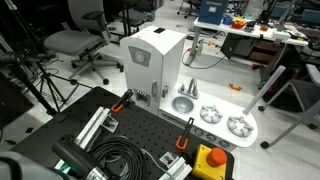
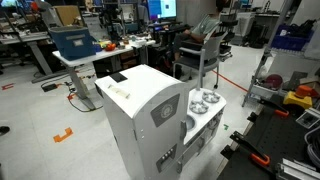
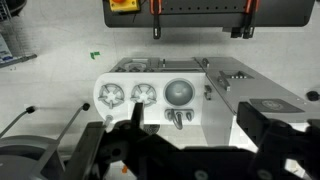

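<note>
A white toy kitchen stands at the edge of the black work table [image 1: 150,128]. Its tall cabinet [image 1: 153,62] is at one end, and the low white counter [image 1: 215,103] extends beside it. The counter holds a round grey sink [image 3: 179,93] with a grey faucet [image 3: 174,117] and two burners, one burner [image 3: 143,94] nearer the sink and another burner [image 3: 111,95] farther out. In the wrist view my gripper is above the counter, its dark fingers wide apart with nothing visible between them. Neither exterior view shows the gripper.
On the table are a yellow box with a red button [image 1: 211,160], orange-handled clamps and coiled black cable [image 1: 118,157]. An office chair [image 1: 78,38] stands behind. Grey floor [image 2: 60,130] beside the kitchen is mostly open.
</note>
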